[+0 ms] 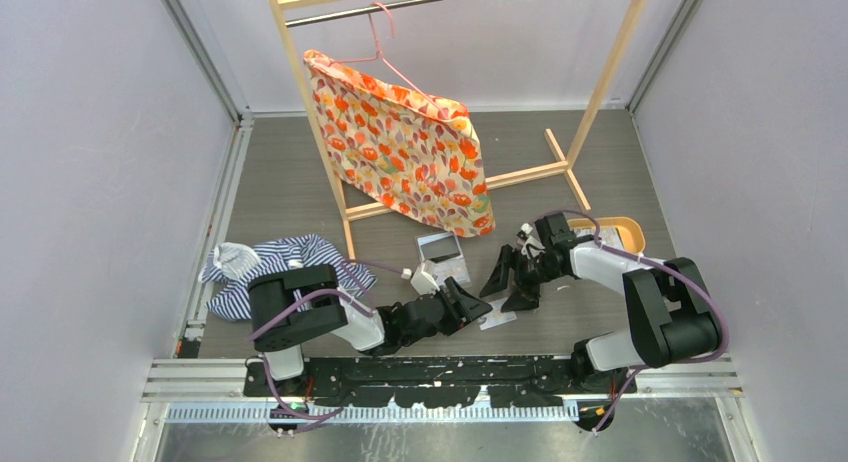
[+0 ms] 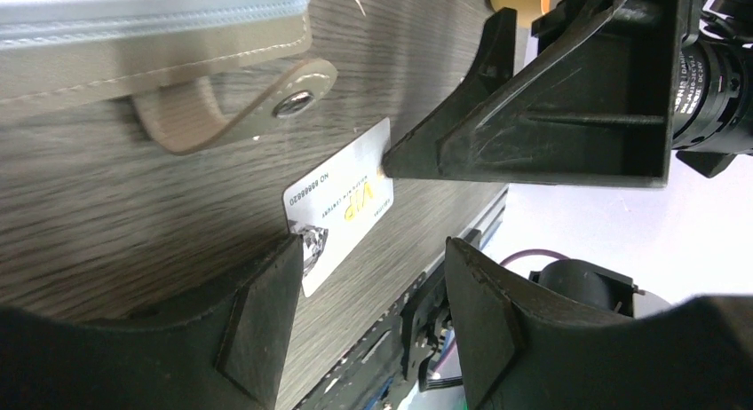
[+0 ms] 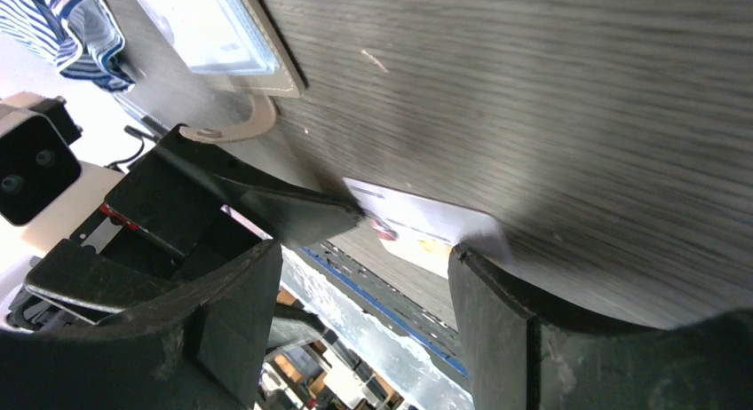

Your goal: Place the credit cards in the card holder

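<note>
A white card with gold lettering [image 1: 497, 315] lies on the table near its front edge; the left wrist view also shows the card [image 2: 351, 193]. My left gripper has its fingers apart, one tip by the card's near left end. My right gripper is open over the card from the other side, one fingertip close against the card's right end; whether it touches I cannot tell. The card holder [image 1: 437, 250] lies behind the left gripper, unfolded, with clear pockets; its snap strap [image 2: 249, 117] sticks out towards the card.
A yellow-orange tray [image 1: 632, 234] stands at the right, partly behind my right arm. Striped cloth [image 1: 232, 297] is heaped at the left. Behind the holder stands a wooden rack with a flowered cloth [image 1: 400, 147] on a pink hanger.
</note>
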